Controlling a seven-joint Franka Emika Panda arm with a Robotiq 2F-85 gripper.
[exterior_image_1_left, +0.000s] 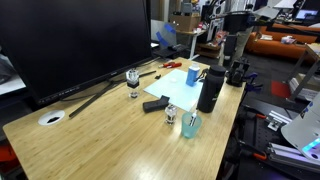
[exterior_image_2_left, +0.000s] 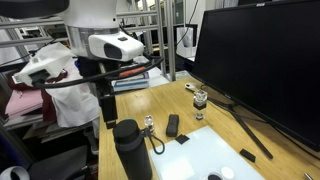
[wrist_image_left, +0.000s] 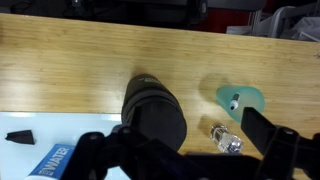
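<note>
A black cylindrical bottle (exterior_image_1_left: 210, 92) stands upright near the right end of the table. My gripper is above it, open, with one of its dark fingers (wrist_image_left: 268, 140) to the right of the bottle in the wrist view. Nothing is between the fingers, and the bottle's top (wrist_image_left: 160, 120) shows below them. In exterior view 2 the gripper's finger (exterior_image_2_left: 107, 102) hangs higher than the bottle (exterior_image_2_left: 131, 152) and beside it. A teal cup (exterior_image_1_left: 190, 125) holding a small light object stands nearby, next to a small silver-and-clear item (exterior_image_1_left: 171, 115).
White paper (exterior_image_1_left: 181, 93) lies behind the bottle, with a small blue water bottle (exterior_image_1_left: 193, 75) beyond. A black case (exterior_image_1_left: 156, 104) and a second silver-topped item (exterior_image_1_left: 133, 82) lie farther left. The large monitor (exterior_image_1_left: 80, 45) borders the back; the left front of the table is clear.
</note>
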